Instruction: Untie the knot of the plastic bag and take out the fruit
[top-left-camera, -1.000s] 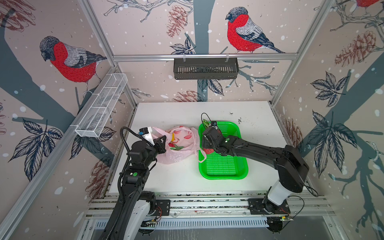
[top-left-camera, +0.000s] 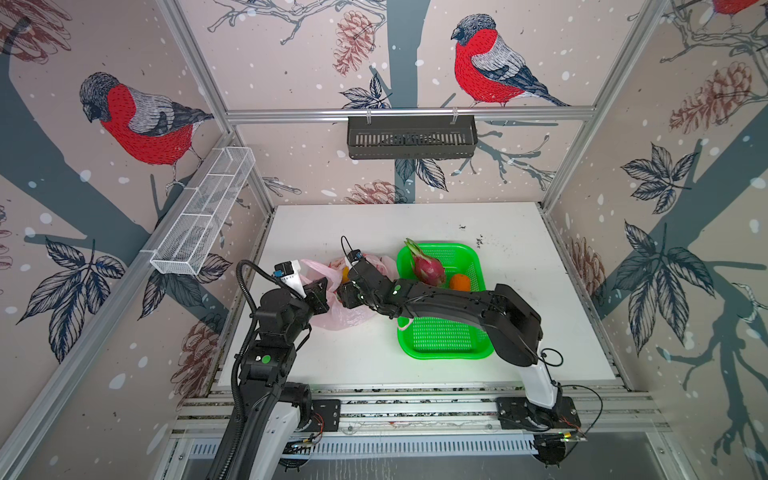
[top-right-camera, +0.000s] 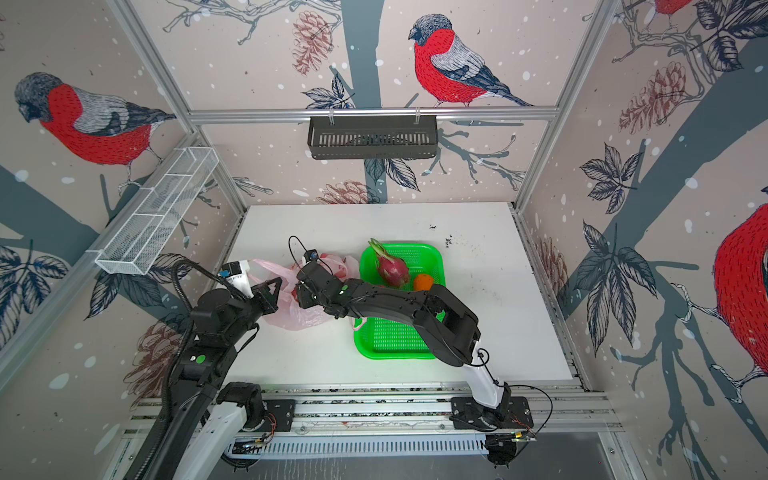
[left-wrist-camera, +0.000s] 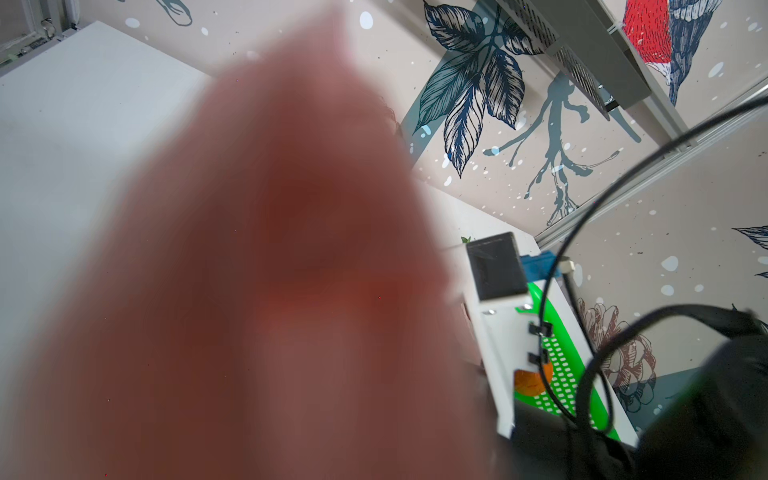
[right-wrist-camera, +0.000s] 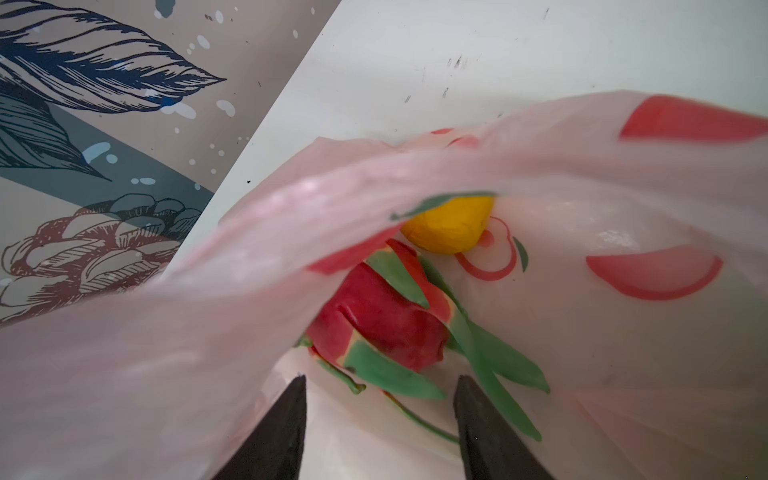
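The pink plastic bag (top-left-camera: 340, 316) lies open on the table. My left gripper (top-left-camera: 318, 296) is shut at its left side on the bag's thin plastic, which blurs much of the left wrist view. My right gripper reaches into the bag. Its fingers stand apart below a red dragon fruit (right-wrist-camera: 384, 328) with green scales and a yellow fruit (right-wrist-camera: 448, 228); whether anything is between them is unclear. A dragon fruit (top-left-camera: 428, 268) and an orange fruit (top-left-camera: 460, 281) sit in the green basket (top-left-camera: 432, 348) right of the bag.
The white table (top-left-camera: 312, 224) is clear at the back and right. A white wire rack (top-left-camera: 200, 212) hangs on the left wall, a dark rack (top-left-camera: 412, 140) on the back wall. The right arm crosses over the basket.
My right gripper has moved left from over the basket to the bag's opening. My left gripper has barely moved.
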